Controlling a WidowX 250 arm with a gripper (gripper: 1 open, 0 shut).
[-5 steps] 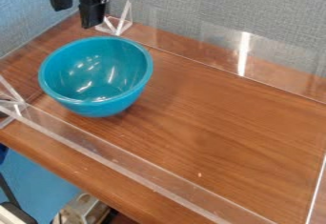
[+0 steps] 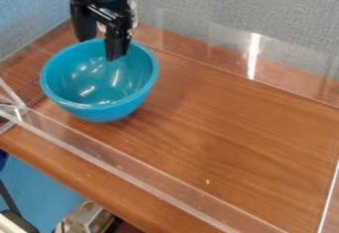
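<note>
A teal plastic bowl (image 2: 101, 97) sits at the left side of the wooden table, empty as far as shows. My black gripper (image 2: 101, 41) hangs from the top of the view over the bowl's back rim, its fingers pointing down and apart. It is open, and nothing shows between its fingers.
Clear low walls (image 2: 252, 68) edge the table, with a grey padded backdrop behind. The middle and right of the table are bare. Metal hardware (image 2: 82, 220) and a blue surface lie below the table's front-left edge.
My gripper has come down and to the right, from above and behind the bowl to over its back rim. The bowl has not visibly moved.
</note>
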